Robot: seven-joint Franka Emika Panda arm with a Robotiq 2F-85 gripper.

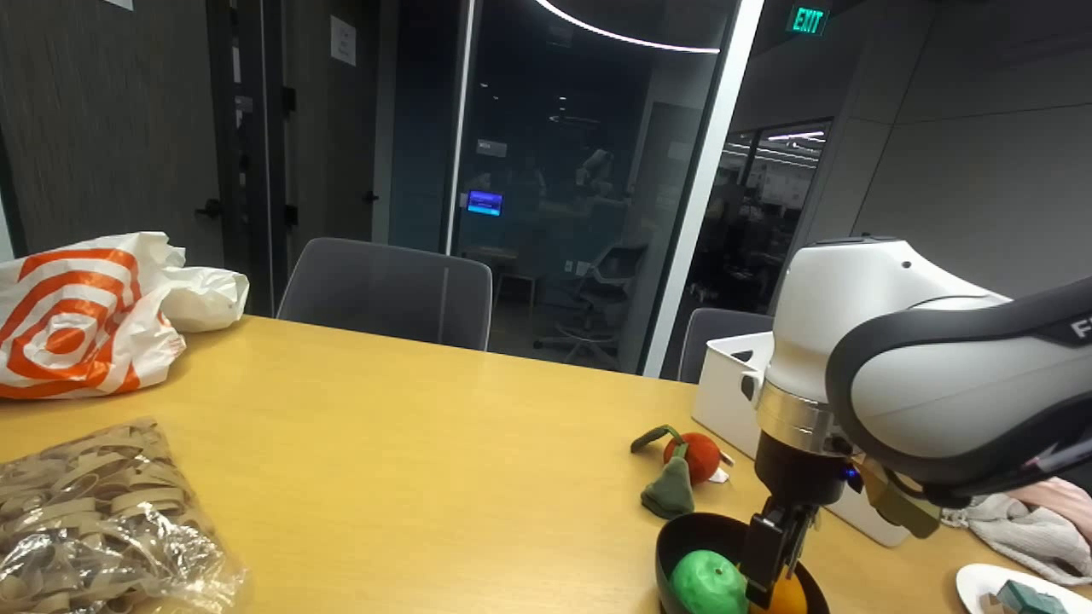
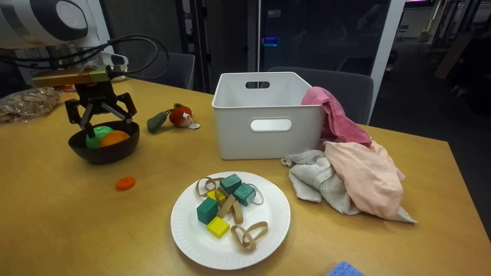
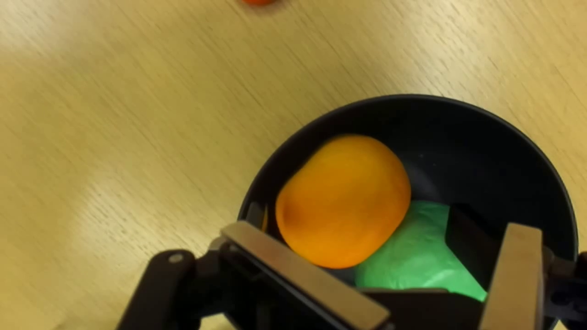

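Note:
A black bowl (image 2: 108, 156) on the table holds an orange fruit (image 3: 344, 200) and a green round object (image 3: 421, 250) side by side. My gripper (image 2: 108, 125) points down into the bowl, fingers apart. From the wrist, one dark fingertip (image 3: 255, 215) shows at the bowl's rim beside the orange, and the other reaches over the green object. Neither thing looks clamped. Part of the green object is hidden by the gripper.
Near the bowl lie a red-orange vegetable (image 2: 179, 115), a green one (image 2: 157, 121) and a small orange disc (image 2: 125, 183). A white bin (image 2: 267, 133), cloths (image 2: 363, 179) and a plate (image 2: 188, 239) with blocks and rubber bands stand farther off.

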